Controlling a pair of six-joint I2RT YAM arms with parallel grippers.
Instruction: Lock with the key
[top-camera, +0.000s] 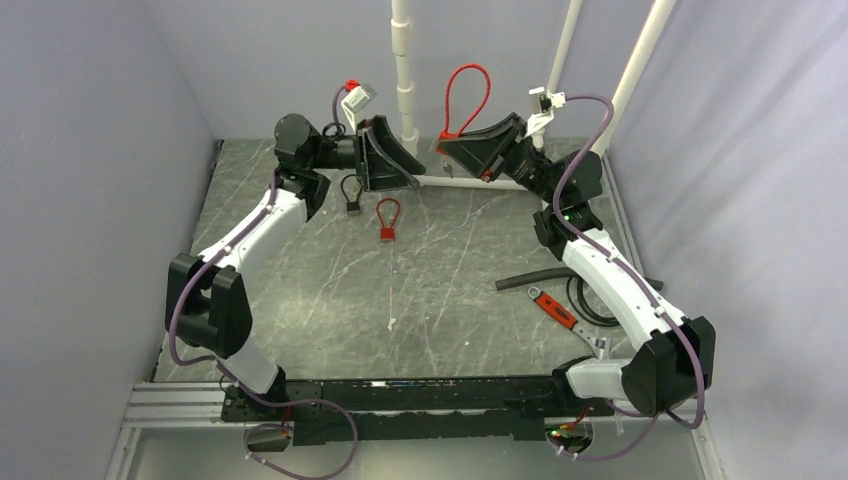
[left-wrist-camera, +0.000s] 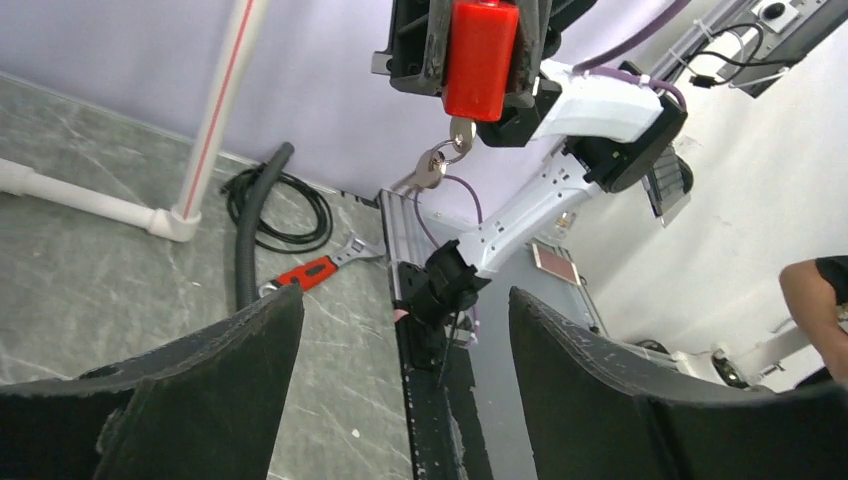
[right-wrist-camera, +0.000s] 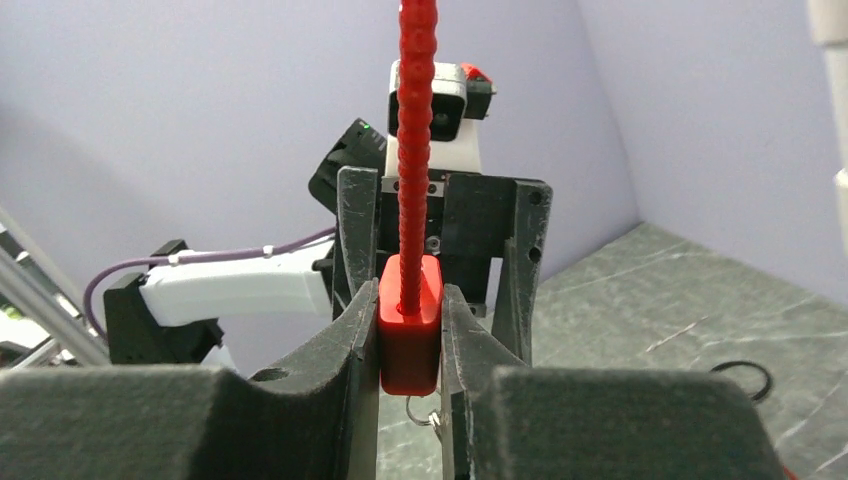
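Observation:
The red padlock (right-wrist-camera: 409, 345) is pinched upright between the fingertips of my right gripper. Its red cable shackle (top-camera: 487, 88) loops upward. Below the lock body, in the left wrist view, a key (left-wrist-camera: 461, 132) sticks out of the underside, and a second key (left-wrist-camera: 429, 169) dangles from it on a ring. How far the first key is turned cannot be told. My left gripper (top-camera: 419, 178) is open and empty, its fingers spread wide, a short gap to the left of the lock and keys.
On the table lie another red padlock (top-camera: 387, 234) and a black one (top-camera: 353, 207), both at the left. A dark tube (top-camera: 530, 279), a red-handled wrench (top-camera: 556, 310) and a coiled black cable (top-camera: 597, 318) lie at the right. White pipes (top-camera: 404, 60) stand behind the grippers.

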